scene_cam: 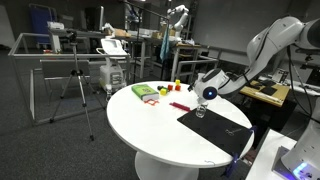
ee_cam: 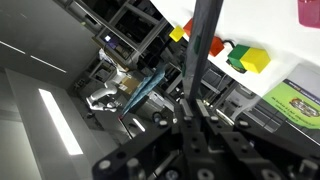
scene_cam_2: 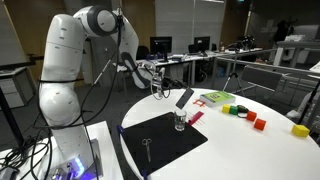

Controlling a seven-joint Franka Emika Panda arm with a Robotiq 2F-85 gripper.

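My gripper is shut on a dark, long, flat thing (ee_cam: pixel 205 40), which juts out past the fingers in the wrist view. The same dark thing (scene_cam_2: pixel 185 98) looks tilted in exterior view 2, near a clear glass (scene_cam_2: pixel 180 120) that stands upright with something inside it. In exterior view 1 the glass (scene_cam: pixel 201 111) is on a black mat (scene_cam: pixel 215 130), close below the wrist of my arm. What the held thing is I cannot tell, and whether it touches the glass is not clear.
Scissors (scene_cam_2: pixel 148 148) lie on the mat's near side in exterior view 2. A green box (scene_cam: pixel 144 91), a dark red thing (scene_cam: pixel 180 107) and several coloured blocks (ee_cam: pixel 248 59) are on the white round table (scene_cam: pixel 150 125). The table's left part is clear.
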